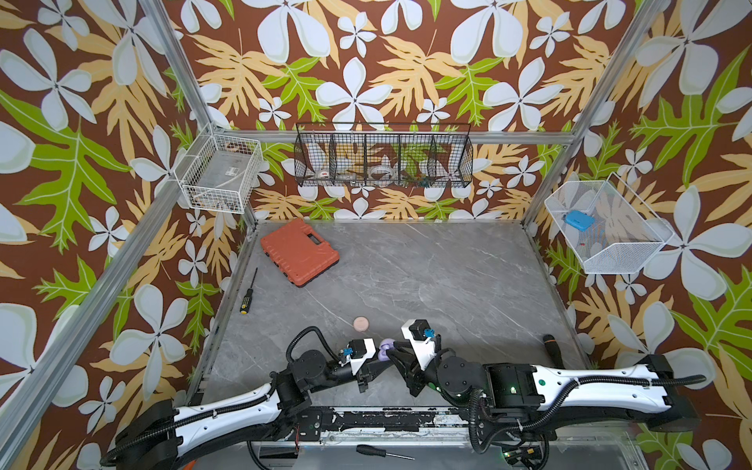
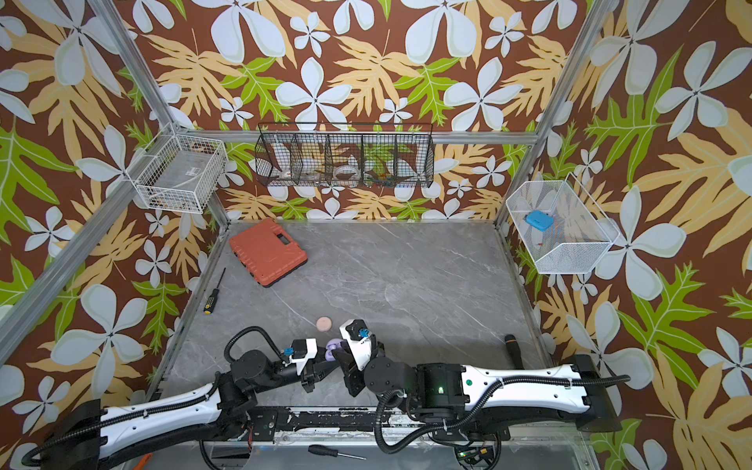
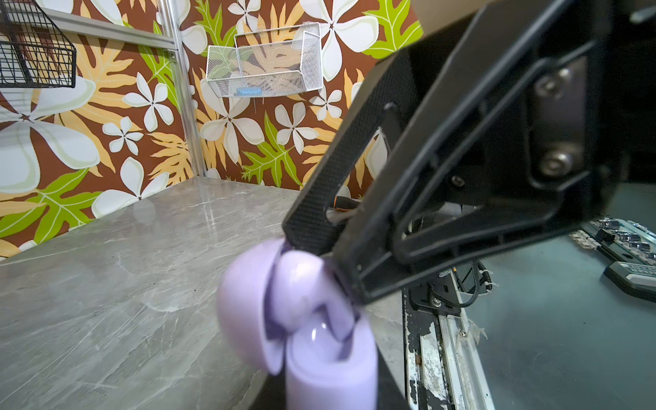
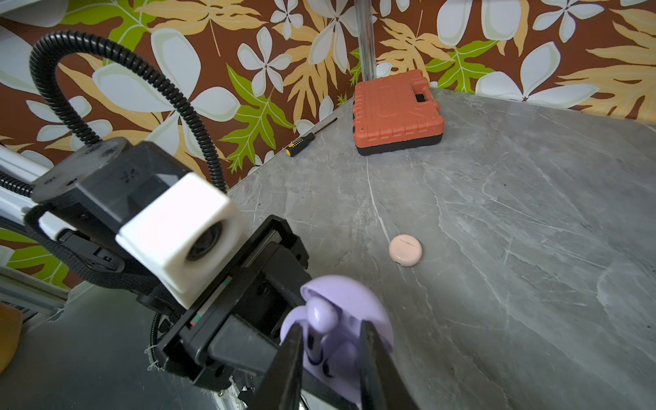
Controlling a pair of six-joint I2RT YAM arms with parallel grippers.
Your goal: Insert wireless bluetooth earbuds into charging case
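In the left wrist view, the lilac charging case (image 3: 331, 379) stands with its lid (image 3: 247, 304) swung open. My left gripper (image 1: 381, 358) is shut on the case, its fingers mostly hidden behind it. The purple earbud (image 3: 300, 290) lies tipped across the case mouth against the lid, its stem angled over the cavity rather than seated. In the right wrist view, the earbud's rounded head (image 4: 321, 316) shows between the parted fingers of my right gripper. Those fingers stand open, with space beside the earbud.
A pink round case (image 4: 406, 250) lies on the grey table beyond the grippers. Farther back are an orange toolbox (image 1: 299, 250) and a screwdriver (image 1: 247, 297). A dark-handled tool (image 1: 553, 351) lies at the right. The table's middle is clear.
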